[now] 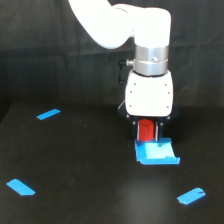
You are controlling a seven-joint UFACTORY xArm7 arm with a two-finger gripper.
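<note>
A small red object (147,131), its exact shape hard to make out, is just behind the light-blue piece. My gripper (147,131) points straight down over it, with one dark finger on each side. The fingers are apart on either side of it, so the gripper is not shut on it. The lower part of the red object is hidden behind the light-blue piece (157,153), which has a paler middle and sits directly in front.
Blue tape strips mark the black table (90,160) at the left back (49,114), left front (20,187) and right front (191,196). The left and middle of the table are clear. Dark cloth (50,60) hangs behind.
</note>
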